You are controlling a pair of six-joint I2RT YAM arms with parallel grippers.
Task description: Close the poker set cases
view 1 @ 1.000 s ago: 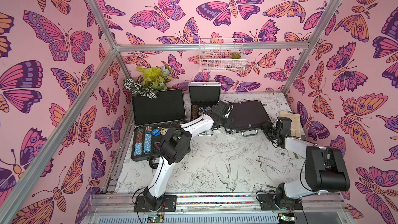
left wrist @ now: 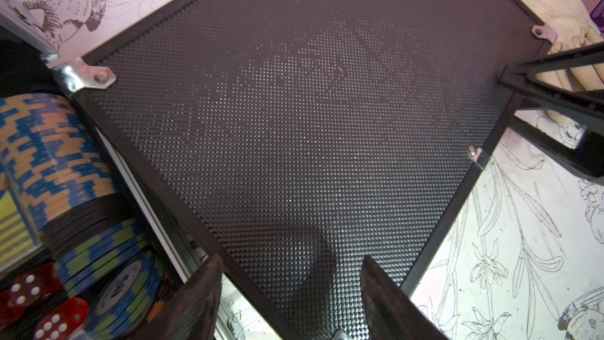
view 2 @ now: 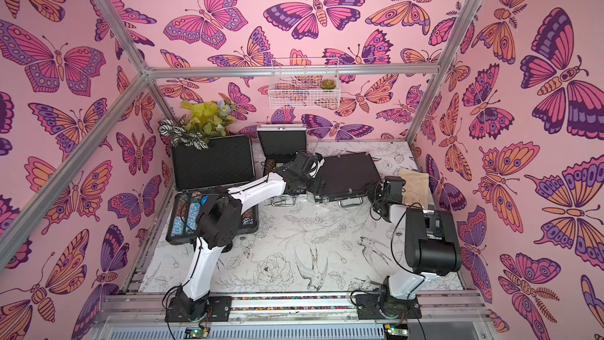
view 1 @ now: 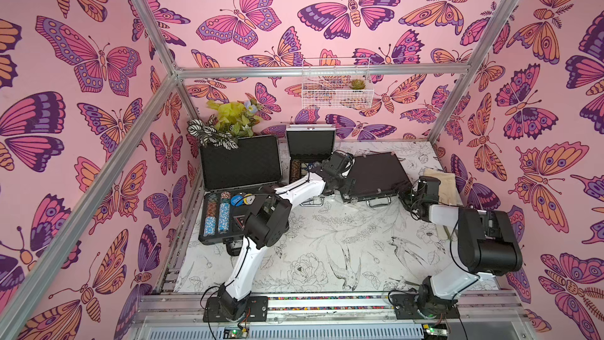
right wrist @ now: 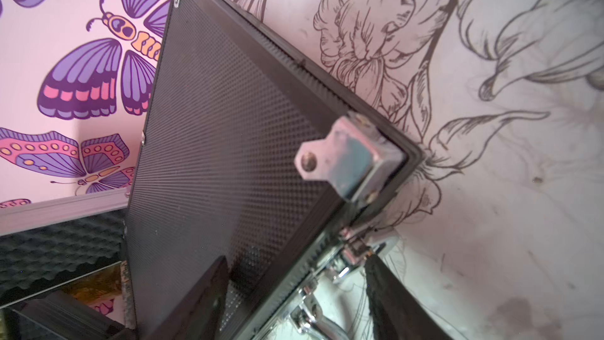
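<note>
On the right of the table a black poker case [view 1: 377, 175] lies with its lid down; its metal corners and front latch [right wrist: 346, 258] show in the right wrist view. Two more cases have raised lids: a large one [view 1: 240, 162] at the left and a smaller middle one [view 1: 310, 144], whose chips and dice [left wrist: 37, 296] show in the left wrist view. My left gripper is open over the right case's left front corner, nothing gripped. Open too, my right gripper stands at that case's front right, its fingers apart around the front edge region. Contact there cannot be made out.
A beige cloth [view 1: 448, 185] lies right of the closed case. Yellow flowers [view 1: 236, 118] and a zebra-striped thing [view 1: 210, 133] stand behind the left case. The table's front middle [view 1: 352, 252] is bare.
The right arm's elbow has shifted slightly left and up, with its gripper staying near the closed case's right side. The left arm and the cases look the same.
</note>
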